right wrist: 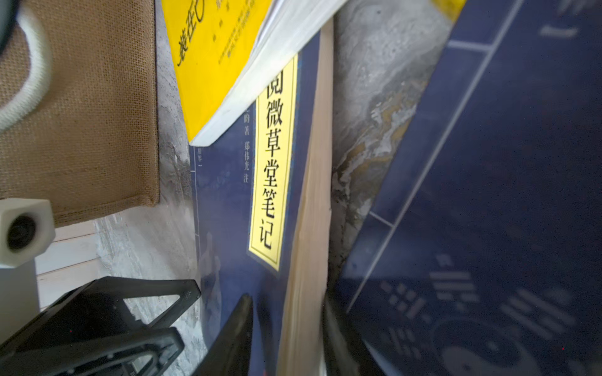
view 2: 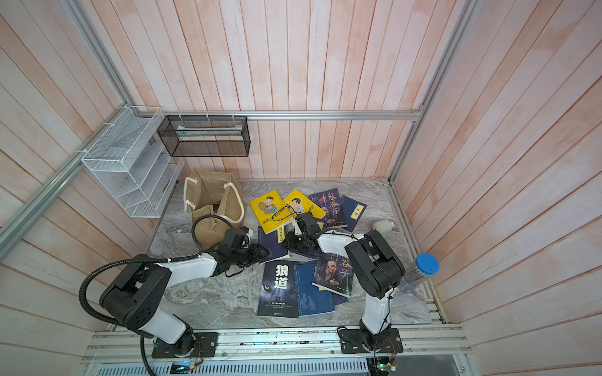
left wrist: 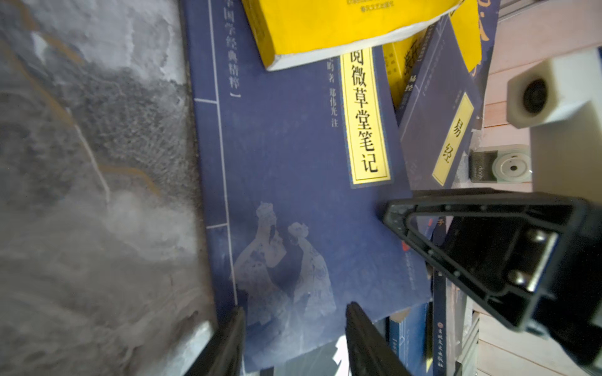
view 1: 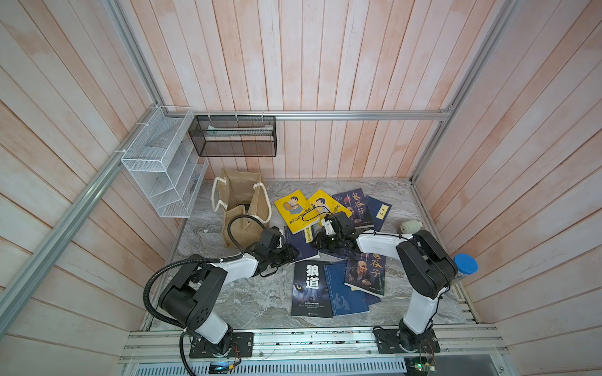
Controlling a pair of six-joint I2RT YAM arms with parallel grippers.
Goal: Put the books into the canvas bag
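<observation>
A dark blue book with a yellow title strip [left wrist: 294, 163] lies partly under a yellow book [view 1: 292, 210]. My left gripper is open over its near end, a finger to each side of the corner. From the other side, my right gripper reaches the same book; its fingers stand apart, with the page edge [right wrist: 307, 250] between them. Whether they touch it cannot be told. The tan canvas bag [view 1: 236, 228] stands open at the back left, white rope handles up, beside the left gripper. Its inside is mostly hidden.
Near the front lie a black wolf book [view 1: 311, 291], a blue book [view 1: 346, 291] and a dark portrait book [view 1: 365, 273]. More books overlap at the back, including a second yellow one [view 1: 326, 201]. A blue-lidded container [view 2: 426, 264] stands far right. Bare tabletop shows at front left.
</observation>
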